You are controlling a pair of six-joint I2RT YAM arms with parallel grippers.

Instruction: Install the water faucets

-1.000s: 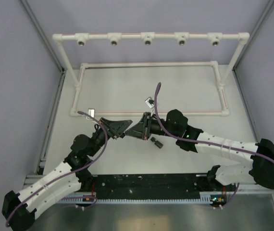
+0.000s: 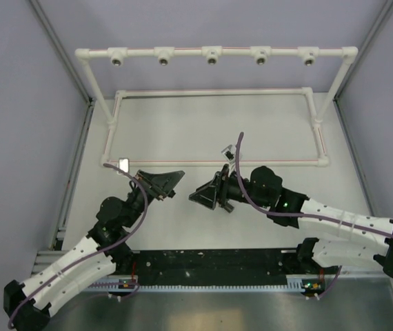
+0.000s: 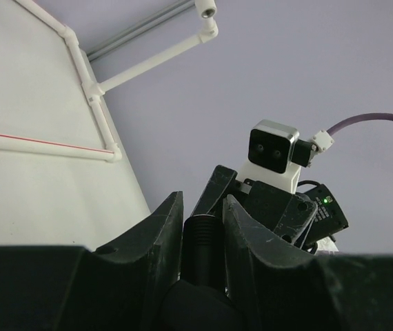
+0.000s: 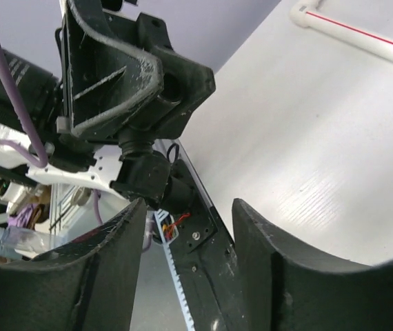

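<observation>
My left gripper (image 2: 171,193) is shut on a dark cylindrical piece (image 3: 203,252), seen between its fingers in the left wrist view. My right gripper (image 2: 200,200) is part open a short way to its right, apart from it, with nothing between its fingertips in the right wrist view. A small dark object on the white board is mostly hidden under the right gripper in the top view. A white pipe frame (image 2: 236,50) carries several T fittings with threaded outlets (image 2: 212,59) along its top bar.
The lower pipe loop (image 2: 179,163) lies on the white board (image 2: 210,127) behind both grippers. Grey walls stand at either side. A black strip (image 2: 207,265) runs along the front edge, with bare board between it and the loop.
My right gripper has moved right and toward the front, away from the left one, and now covers much of the small dark object. The left arm has shifted slightly left.
</observation>
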